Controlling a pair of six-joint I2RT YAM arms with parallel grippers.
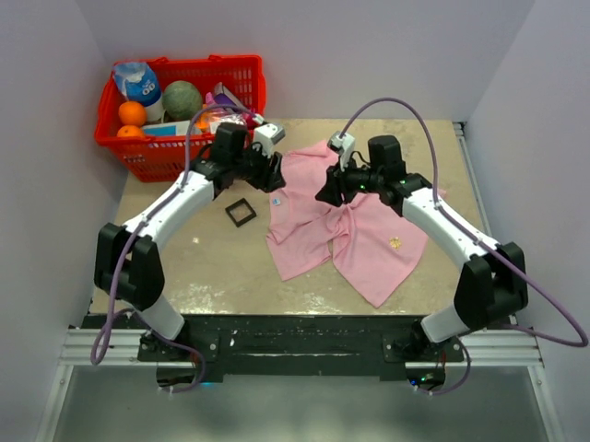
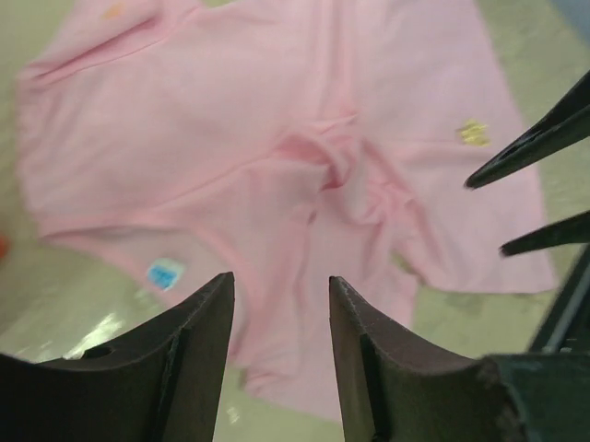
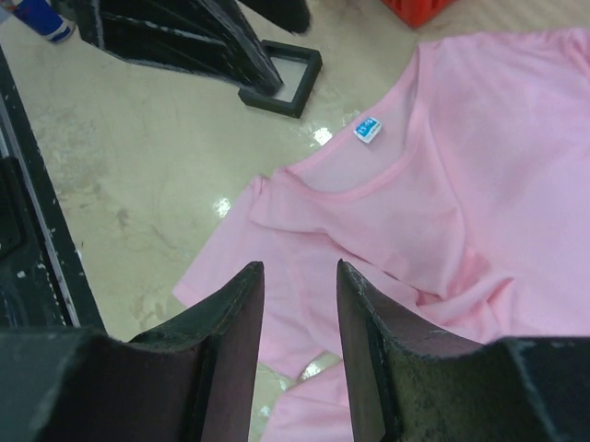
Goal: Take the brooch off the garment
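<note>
A pink garment lies rumpled on the table. Clear of its left edge, on bare tabletop, rests a square dark-rimmed piece with a pale centre, probably an empty display frame; its rim shows near the top of the right wrist view. A small yellow ornament and a blue-white square patch are on the cloth. My left gripper hangs over the garment's left part, open and empty. To its right, my right gripper is above the cloth, its fingers apart with nothing between them.
At the back left stands a red basket filled with fruit and packages, close to the left arm. A blue can peeks in at the right wrist view's top left corner. Bare tabletop lies front left.
</note>
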